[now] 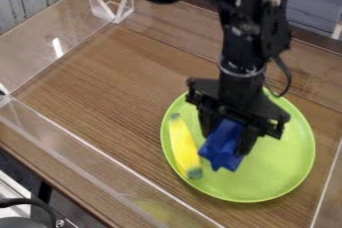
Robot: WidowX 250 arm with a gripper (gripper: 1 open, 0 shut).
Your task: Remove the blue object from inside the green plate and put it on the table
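Note:
My black gripper (238, 132) is over the green plate (283, 172), shut on the blue object (222, 144). The blue object shows between and below the fingers, tilted, its upper part hidden by them. It appears raised a little above the plate. On the plate's left side lies a yellow banana-like object (183, 144), close beside the blue one.
Bare brown table (100, 92) spreads out to the left of the plate. Clear walls (94, 177) run along the near left edge. A clear plastic corner piece (111, 4) stands at the far left.

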